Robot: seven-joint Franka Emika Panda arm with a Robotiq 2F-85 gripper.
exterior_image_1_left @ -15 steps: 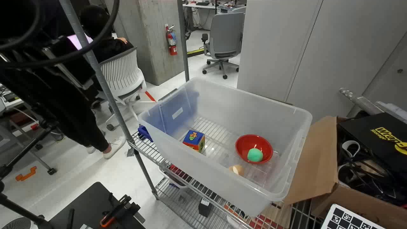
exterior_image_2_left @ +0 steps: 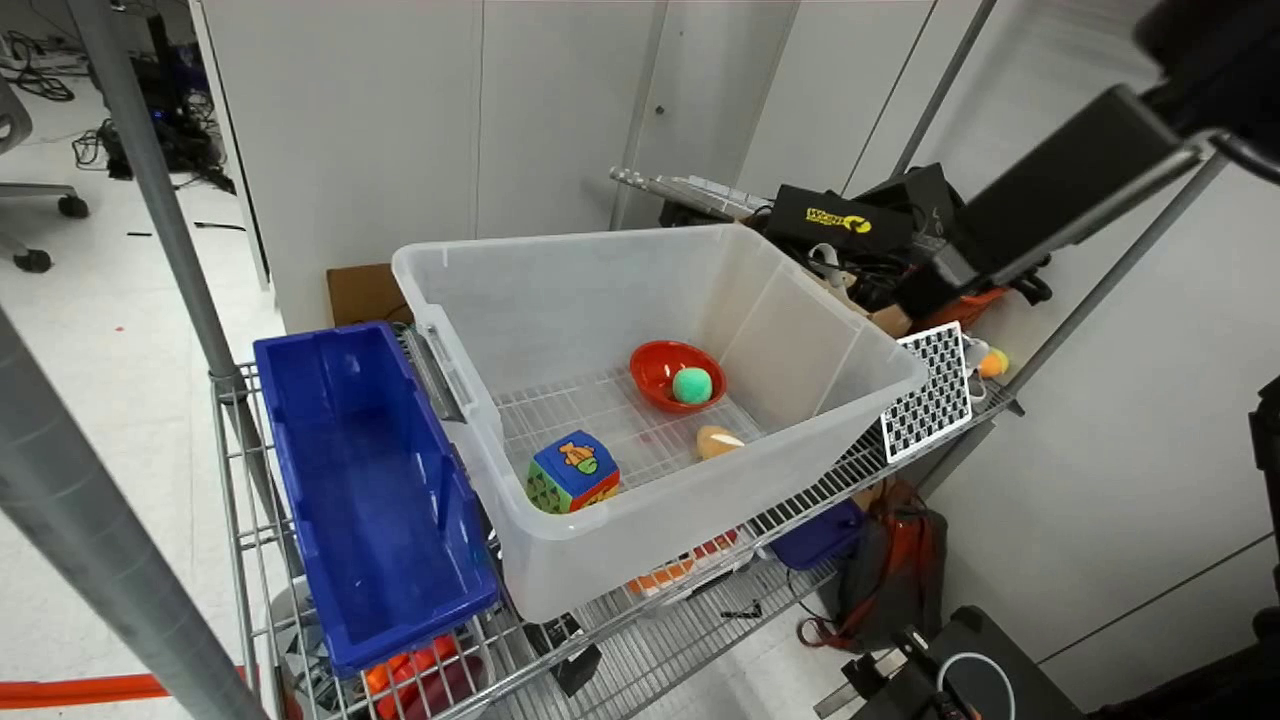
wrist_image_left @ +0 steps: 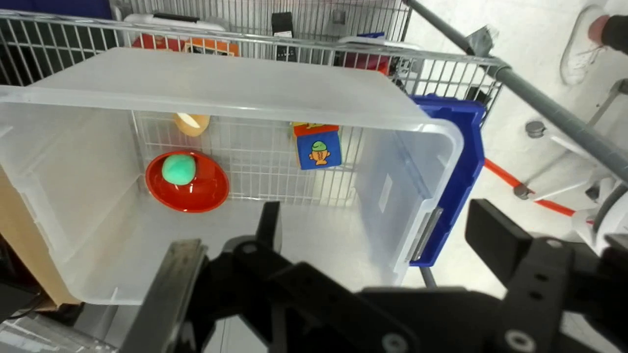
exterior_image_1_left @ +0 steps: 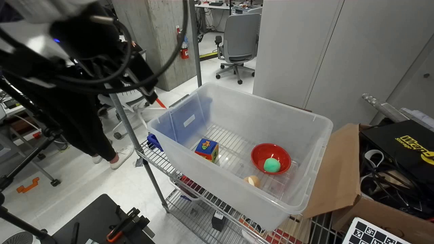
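My gripper is open with nothing between its fingers; one dark fingertip (wrist_image_left: pixel 269 214) shows against the bin's floor and wall in the wrist view. A large translucent bin (exterior_image_1_left: pixel 228 195) stands on the wire shelf. Inside lies a red bowl (exterior_image_1_left: pixel 260 151) with a green ball (exterior_image_1_left: pixel 271 165) in it. A tan, pale-faced rounded piece (exterior_image_2_left: pixel 717 442) rests on the bin floor beside the bowl. Farther along the floor sits a colourful picture cube (exterior_image_2_left: pixel 573 470). In exterior view 1 the blurred arm hangs at upper left, apart from these objects.
An empty-looking blue bin (exterior_image_2_left: pixel 372 504) stands against the clear bin's end. Past the opposite end is a cardboard box (exterior_image_1_left: pixel 346 183) of cables and black cases. A grey shelf post (exterior_image_1_left: pixel 126 122) rises near the blue bin. Bare floor shows inside the clear bin.
In exterior view 1 the arm has come farther into the upper left, moving right and lower, and now covers much of the white chair. The bin's contents have not moved.
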